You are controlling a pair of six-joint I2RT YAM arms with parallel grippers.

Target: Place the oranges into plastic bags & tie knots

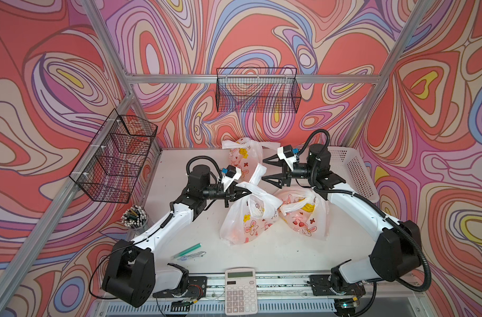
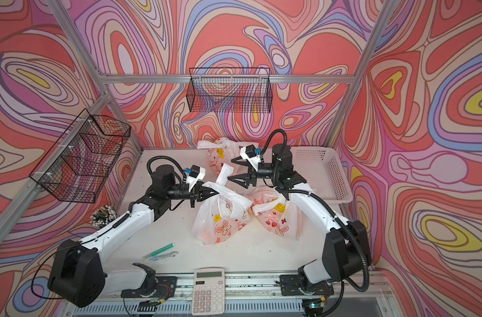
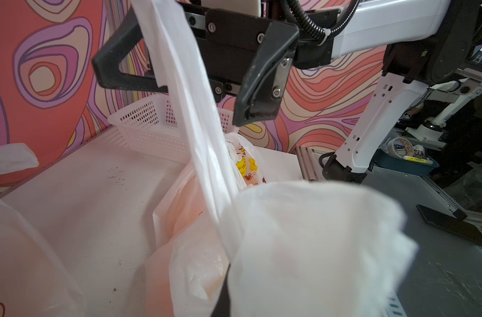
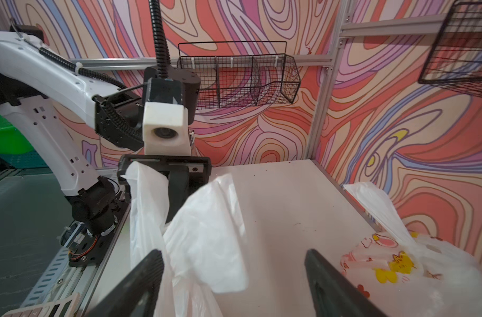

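A white printed plastic bag (image 1: pixel 246 224) stands at the middle of the table with its handles pulled up. My left gripper (image 1: pixel 245 194) is shut on the thin plastic at its top; in the left wrist view the white plastic (image 3: pixel 309 248) hides the fingertips. One bag strip (image 4: pixel 148 206) rises towards the right arm. My right gripper (image 1: pixel 265 170) stands open just right of that strip, its fingers spread and apart from the plastic. Its blurred fingers (image 4: pixel 333 282) frame the lower right wrist view. Oranges cannot be made out clearly through the plastic.
A second printed bag (image 1: pixel 309 222) stands to the right, touching the first. Another bag (image 1: pixel 243 155) sits at the back. A white basket (image 2: pixel 333 163) lies back right. Pens (image 1: pixel 190 251) lie front left, and a calculator (image 1: pixel 241 290) lies at the front edge.
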